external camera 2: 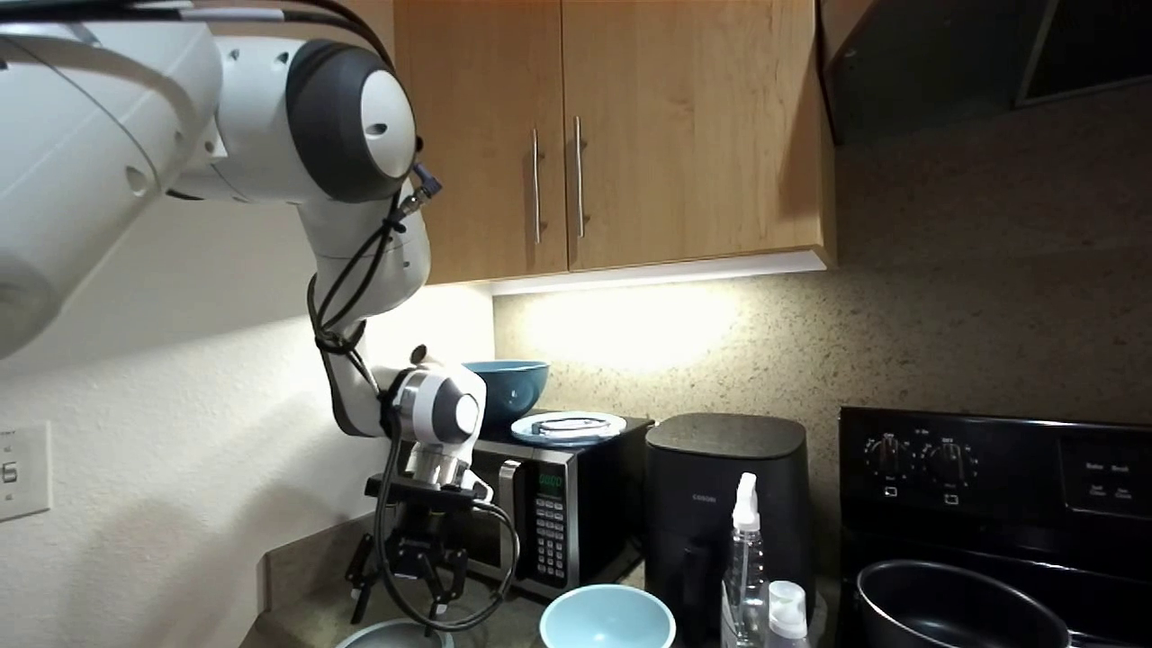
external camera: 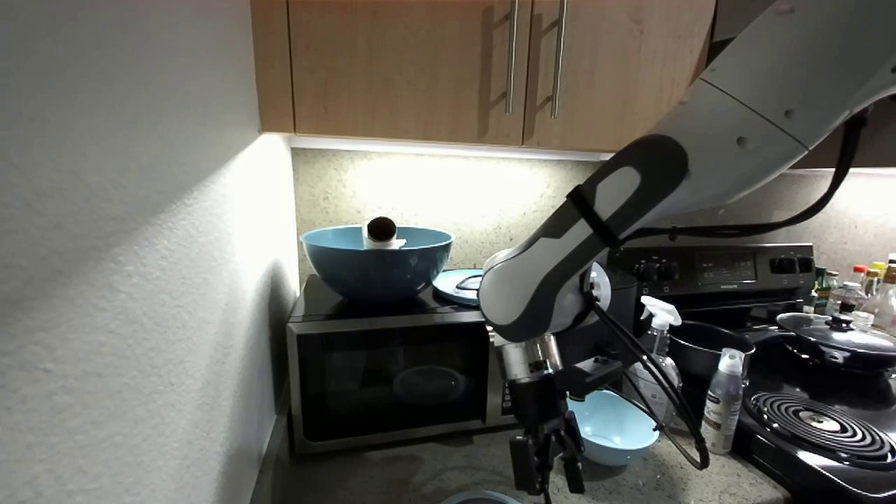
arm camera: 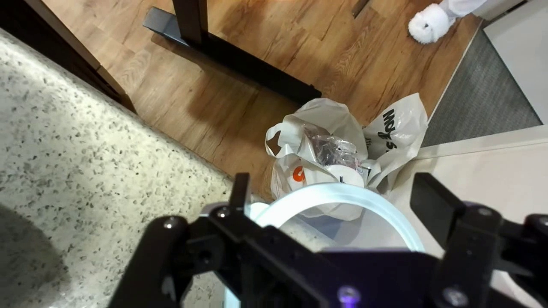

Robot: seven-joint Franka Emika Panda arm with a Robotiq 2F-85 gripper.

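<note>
Over the counter in front of the microwave, my gripper (external camera: 551, 480) points down with its fingers apart. In the wrist view, the two dark fingers (arm camera: 240, 192) stand wide on either side of a pale round rim (arm camera: 334, 191), which lies below them. Nothing is seen held between them. A light blue bowl (external camera: 617, 430) rests on the counter, to the right of the gripper in exterior view 1. Part of a grey round dish (external camera 2: 394, 635) shows at the bottom edge of exterior view 2, under the gripper.
On the microwave (external camera: 390, 382) stand a large dark blue bowl (external camera: 378, 267) and a blue plate (external camera 2: 567, 430). A black air fryer (external camera 2: 729, 518), spray bottle (external camera 2: 745, 567) and stove pot (external camera 2: 956, 610) are to the right. A plastic bag (arm camera: 329, 138) lies past the counter edge.
</note>
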